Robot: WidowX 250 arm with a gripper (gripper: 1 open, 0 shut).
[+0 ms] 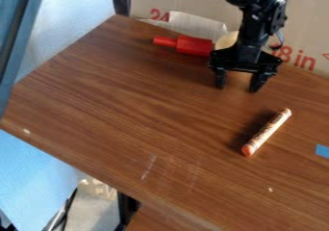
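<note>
My black gripper point(238, 81) hangs low over the back of the wooden table point(129, 110), its two fingers apart with nothing seen between them. A white tube with orange ends point(267, 133) lies on the table below and to the right of it. A red cylindrical object point(187, 45) lies at the back edge, left of the gripper. A pale yellowish round item behind the gripper is partly hidden by it.
A cardboard backdrop point(302, 38) stands along the back, with a white item point(193, 23) before it. A small blue tape piece point(322, 150) is at the right. The left and middle of the table are clear.
</note>
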